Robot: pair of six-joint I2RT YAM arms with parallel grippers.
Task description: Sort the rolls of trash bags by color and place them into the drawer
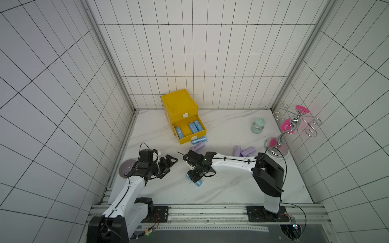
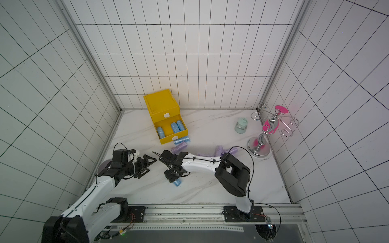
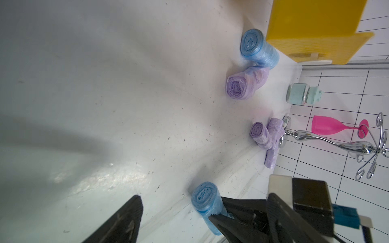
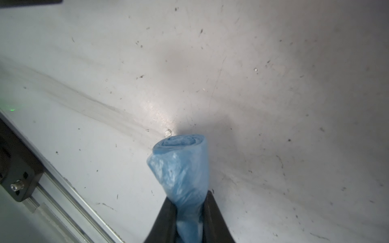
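Note:
In the right wrist view, my right gripper is shut on a blue roll (image 4: pixel 182 166), squeezing its middle low over the table. My left gripper is open to the left of it, with nothing between its fingers. The yellow drawer (image 1: pixel 186 140) stands pulled out of its box, with several blue rolls (image 1: pixel 179 132) inside. Against its front lie another blue roll (image 1: pixel 199 140) and a purple roll (image 1: pixel 197 146). Three more purple rolls (image 3: pixel 261 133) rest farther right, partly behind the right arm in the top left view.
A glass jar (image 1: pixel 257 125) stands at the back right. Beside it is a metal stand (image 1: pixel 277 146) with pink goblets. A round mauve dish (image 1: pixel 126 168) sits behind the left arm. Bare table lies between the left gripper and the drawer.

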